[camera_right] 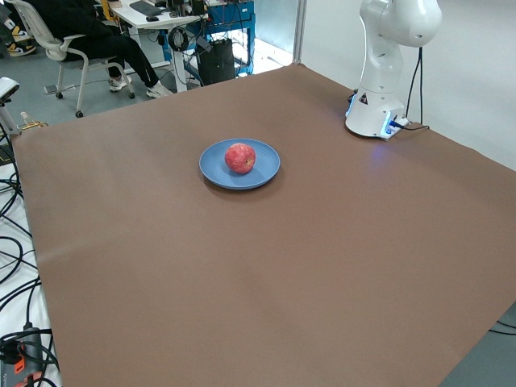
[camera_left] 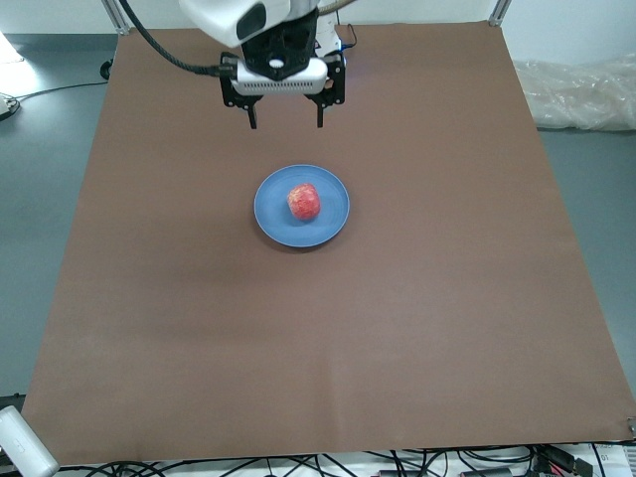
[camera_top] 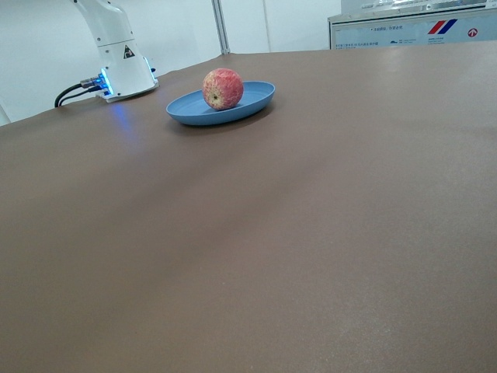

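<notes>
A red apple (camera_left: 304, 202) rests on a blue plate (camera_left: 298, 231) in the middle of the brown table; the same apple (camera_top: 223, 88) and plate (camera_right: 218, 169) show in the top and right views. In the left view my gripper (camera_left: 286, 117) is up at the back of the table, above and apart from the plate, its two fingers wide apart with nothing visible between them. The gripper is out of sight in the other two views.
The brown table (camera_left: 328, 338) is otherwise clear. The white arm base (camera_right: 375, 113) stands at the back. Cables and equipment lie beyond the table's edges, and a seated person is visible past it in the right view.
</notes>
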